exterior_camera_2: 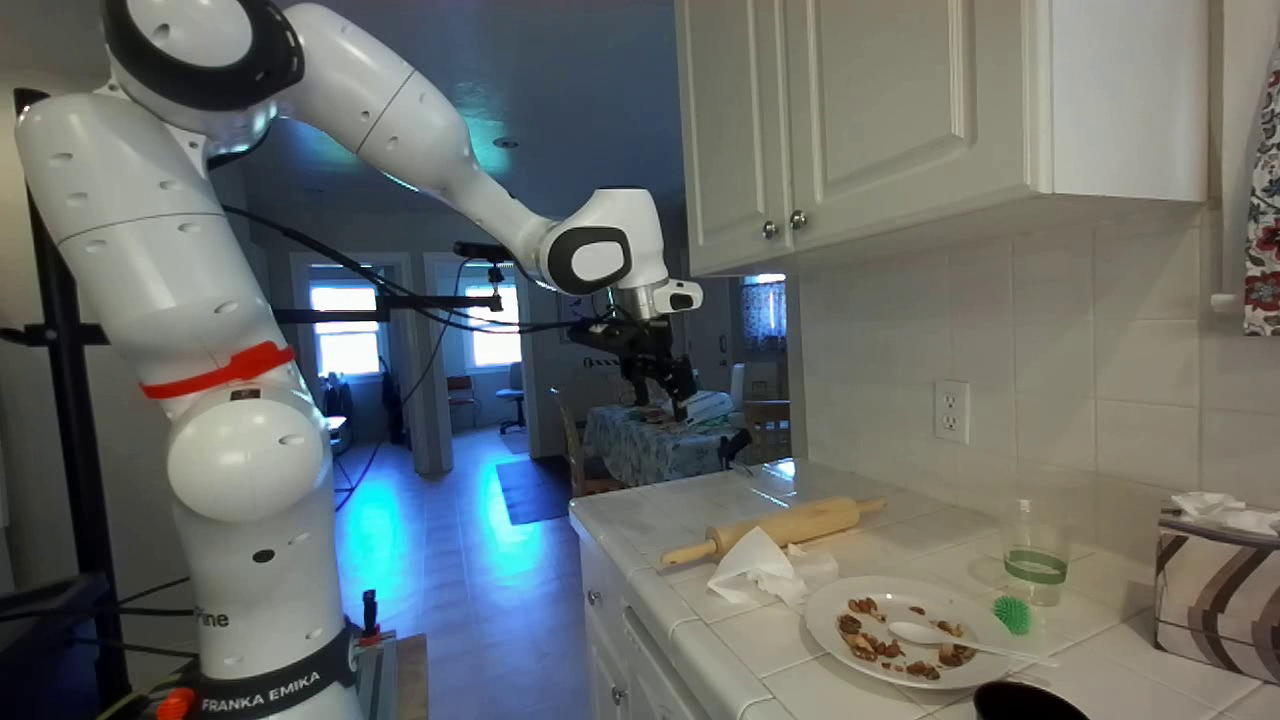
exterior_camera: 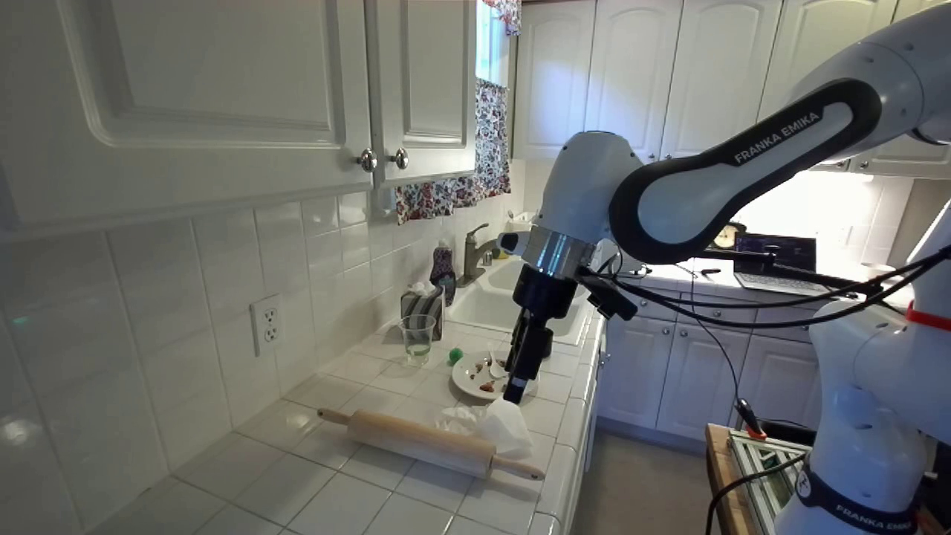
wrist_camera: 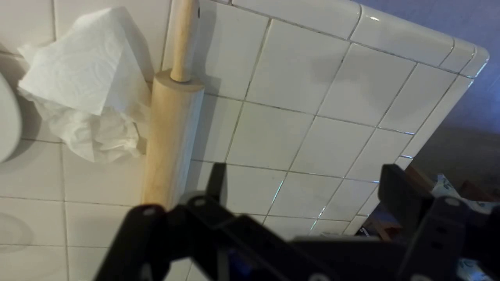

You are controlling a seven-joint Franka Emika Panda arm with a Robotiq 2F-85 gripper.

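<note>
My gripper is open, its two dark fingers wide apart with nothing between them; it hangs above the counter in both exterior views. A wooden rolling pin (wrist_camera: pixel 171 140) lies on the tiles, left of the fingers in the wrist view, its lower end hidden behind the gripper. Beside the pin is a crumpled white paper towel (wrist_camera: pixel 86 79). A white plate (exterior_camera_2: pixel 828 624) holds brown food pieces (exterior_camera_2: pixel 870 642) and a white spoon (exterior_camera_2: pixel 924 632). Next to the plate sits a small green spiky ball (exterior_camera_2: pixel 1012 614).
A clear cup (exterior_camera: pixel 417 339) and a tissue box (exterior_camera: pixel 426 312) stand near the tiled wall. Behind them is the sink (exterior_camera: pixel 486 303). A dark cup (exterior_camera_2: pixel 1020 702) stands close to the plate. Bare tiles (wrist_camera: pixel 281 136) extend from the pin to the counter edge.
</note>
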